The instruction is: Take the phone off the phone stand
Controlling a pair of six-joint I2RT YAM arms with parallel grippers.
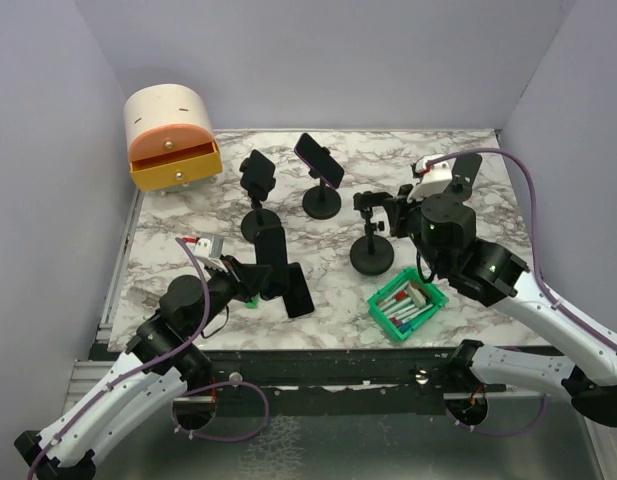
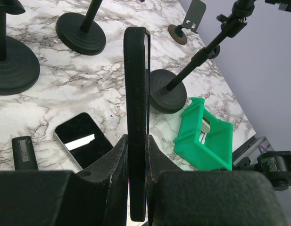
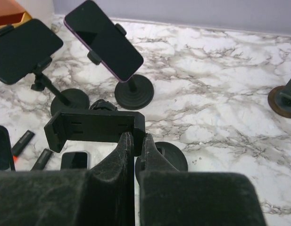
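Observation:
A black phone (image 2: 137,84) stands upright, edge-on in the left wrist view, with my left gripper shut on its lower part. In the top view that phone (image 1: 272,255) hangs left of the table's middle, clear of any stand. My right gripper is shut on one end of the empty clamp (image 3: 95,125) of a black phone stand. This stand's round base (image 1: 372,255) appears below the clamp, behind the green box; whether it touches the table cannot be told.
Two more stands at the back hold a black phone (image 1: 258,172) and a purple-edged phone (image 1: 319,160). Another phone (image 1: 299,291) lies flat. A green box (image 1: 408,306) of markers sits front right, a drawer unit (image 1: 172,140) back left. Bare marble (image 3: 220,94) spreads to the right.

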